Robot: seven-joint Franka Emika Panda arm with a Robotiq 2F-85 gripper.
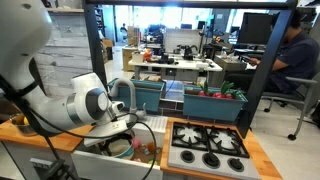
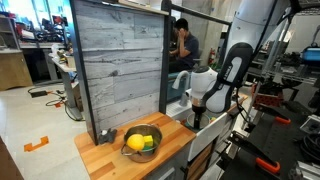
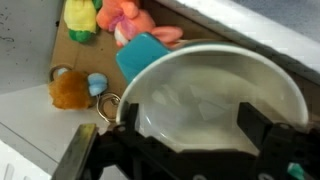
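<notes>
In the wrist view my gripper is open, its two dark fingers set wide apart over a white oval bowl [image 3: 190, 85]. The white bowl shows between the fingers. The bowl lies in an open drawer or sink-like bin [image 1: 90, 160] below the counter. Around it lie a teal block [image 3: 142, 55], an orange-pink plush toy [image 3: 130, 18], a yellow and green toy [image 3: 82, 16] and an orange furry keyring toy [image 3: 72, 90]. Whether the fingers touch the bowl I cannot tell.
To the right is a stove [image 1: 208, 150] with several knobs. Blue bins [image 1: 212, 106] stand behind the counter. A pot [image 2: 140, 143] with yellow and green items sits on the wooden counter [image 2: 97, 158]. The bin's pale wall [image 3: 270, 35] runs close beside the bowl.
</notes>
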